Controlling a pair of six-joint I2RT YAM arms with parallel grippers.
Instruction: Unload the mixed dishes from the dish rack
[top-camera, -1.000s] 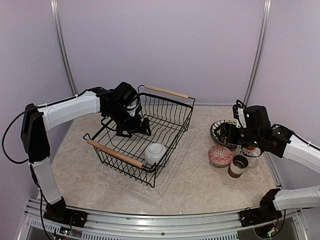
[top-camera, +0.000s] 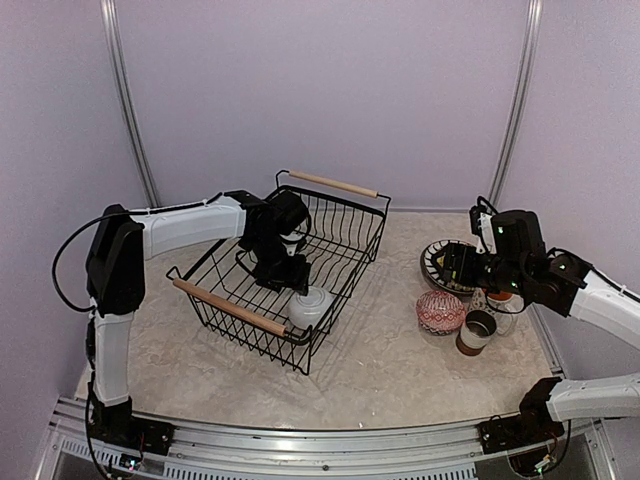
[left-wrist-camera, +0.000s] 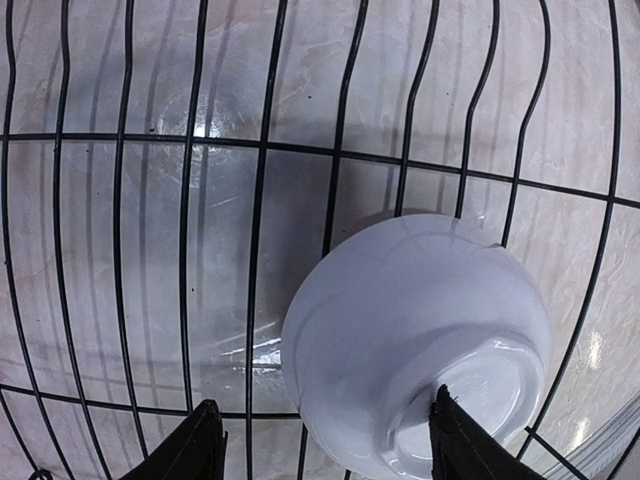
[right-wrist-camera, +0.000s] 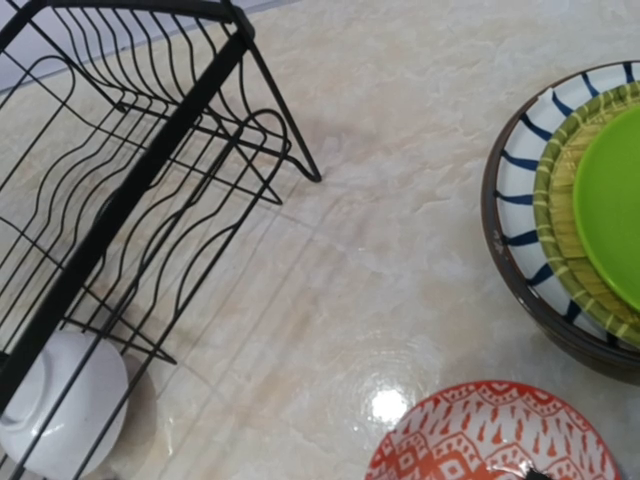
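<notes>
The black wire dish rack with wooden handles holds one upturned white bowl, near its front right corner. My left gripper is open just above this bowl, one finger over its foot ring, nothing held. My right gripper hangs over the plates at the right; whether it is open or shut is unclear. Unloaded dishes stand right of the rack: stacked plates with a green one on top, a red patterned bowl and a cup.
Behind the cup are more cups or glasses, partly hidden by the right arm. The counter is clear between the rack and those dishes and along the front.
My left gripper has moved right and down toward the white bowl in the rack. The right arm looks practically still.
</notes>
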